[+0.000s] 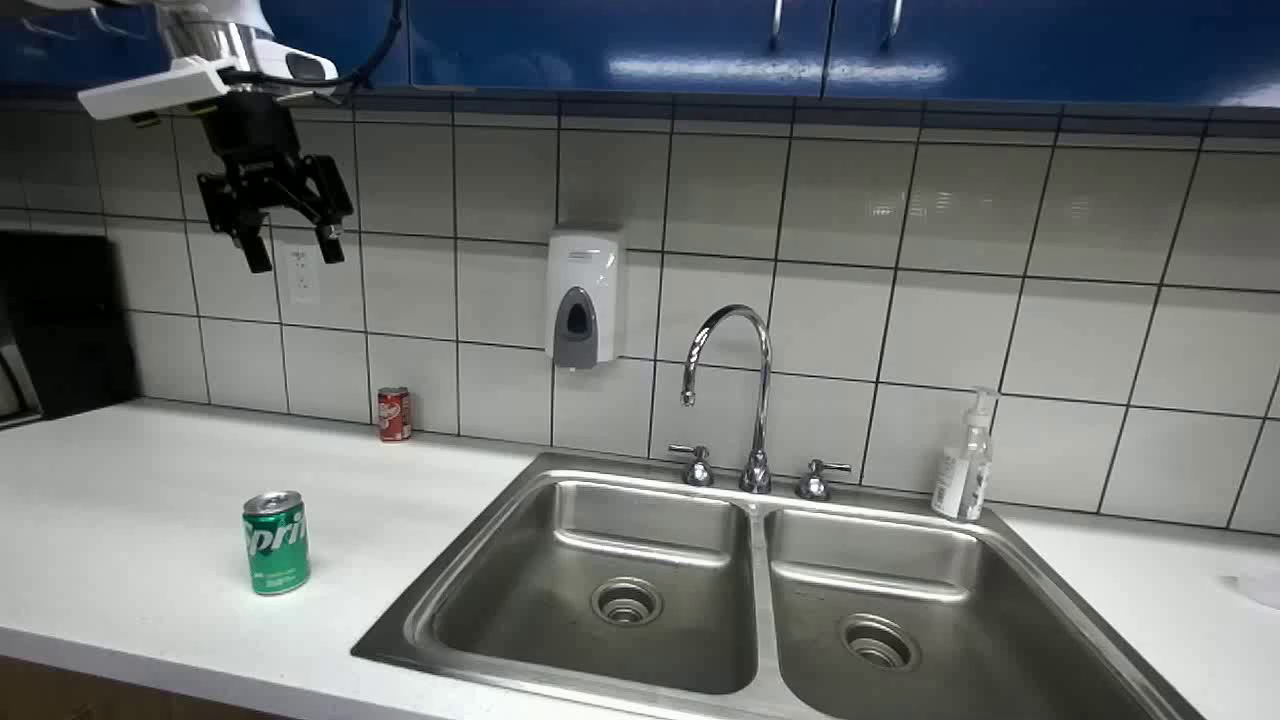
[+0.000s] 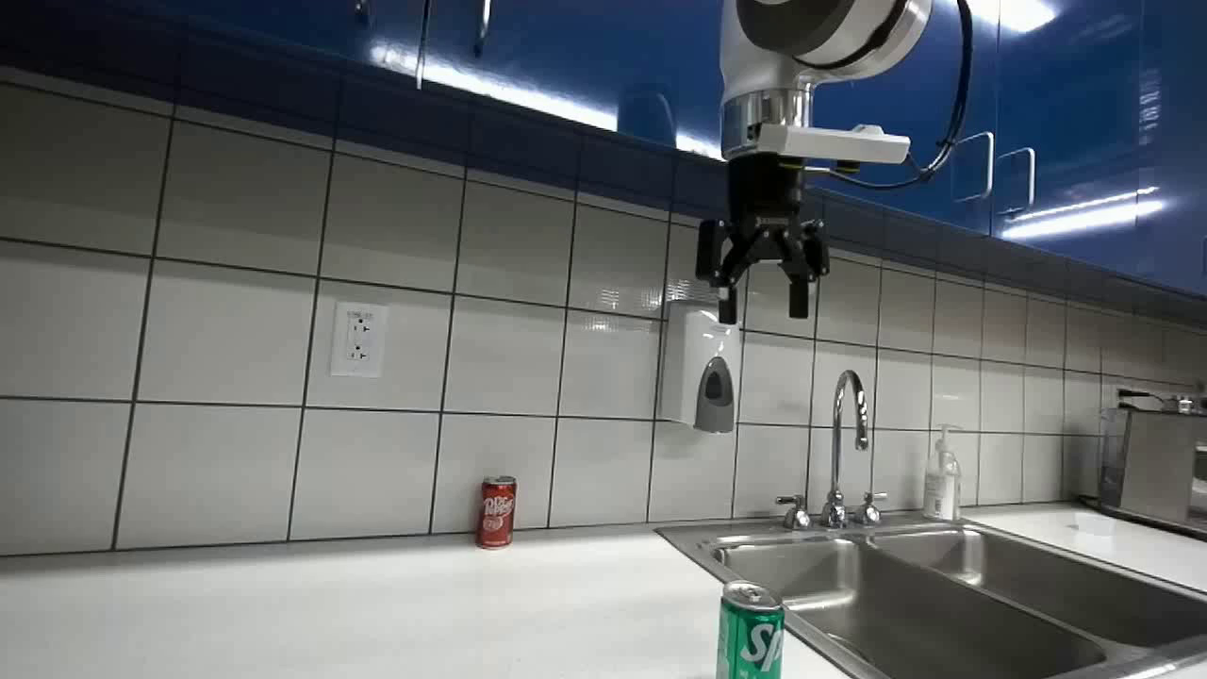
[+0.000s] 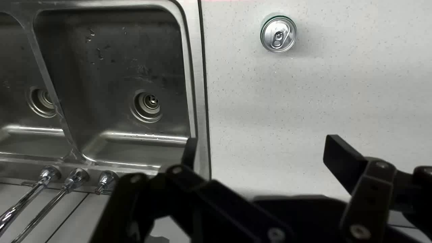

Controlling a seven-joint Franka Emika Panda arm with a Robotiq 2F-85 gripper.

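Observation:
My gripper (image 1: 294,260) hangs high above the counter, open, with empty space between its fingers; in the second exterior view the gripper (image 2: 765,317) shows against the tiled wall. A green Sprite can (image 1: 277,544) stands upright on the counter to the left of the sink, well below the gripper. From above, the wrist view shows the top of this can (image 3: 278,34), ahead of the open fingers and apart from them. A red Dr Pepper can (image 2: 497,513) is upright by the wall at the back; the wrist view does not show it.
The double steel sink (image 1: 761,576) fills the counter's middle, with a tall faucet (image 1: 764,384) behind it. A soap dispenser (image 1: 584,298) is mounted on the wall, and a pump bottle (image 1: 964,466) stands at the sink's back right. Blue cabinets (image 1: 624,42) hang overhead. Counter left of the Sprite can is clear except for a black appliance at the far back left.

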